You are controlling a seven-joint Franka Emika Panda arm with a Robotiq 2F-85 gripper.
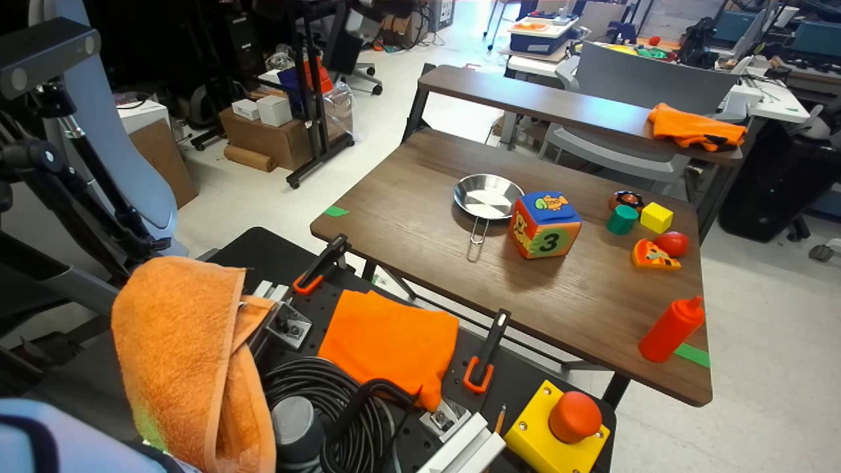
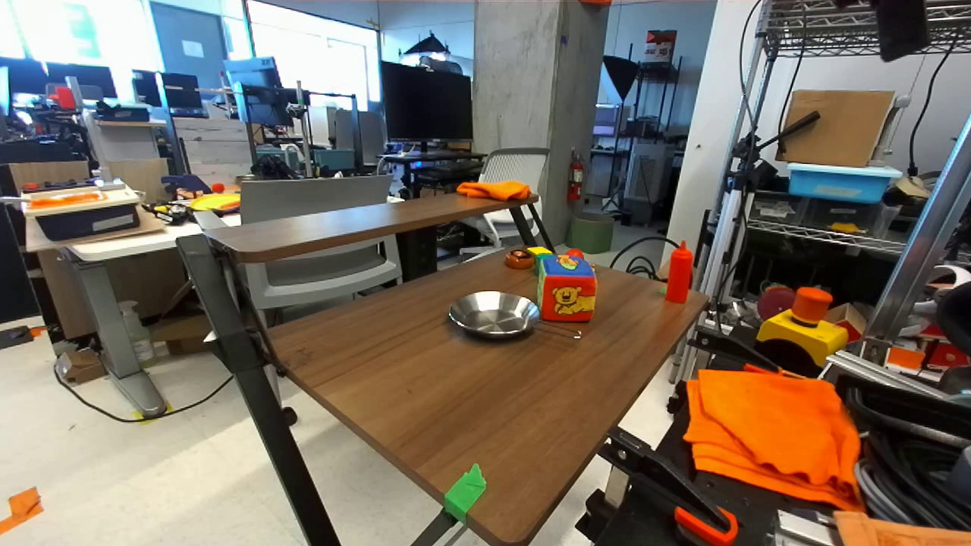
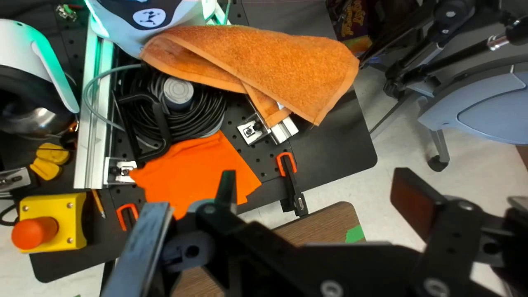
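In the wrist view my gripper stands open, its two fingers far apart with nothing between them. It looks down over the black cart, with the flat orange cloth [image 3: 185,170] below. On the brown table, well away from the arm, lie a steel pan [image 1: 488,196] and a soft number cube [image 1: 545,225] close beside its handle. Farther right are a green cylinder [image 1: 622,220], a yellow block [image 1: 656,217], a red ball-like piece [image 1: 671,244] and a toy pizza slice [image 1: 655,255]. A red squeeze bottle [image 1: 671,330] stands near the table's right corner.
A raised shelf [image 1: 536,98] spans the table's far side, with an orange cloth [image 1: 698,127] on it. The cart carries black clamps [image 1: 490,351], coiled cable [image 1: 347,402] and a yellow box with a red button [image 1: 559,433]. The table's left half is mostly bare.
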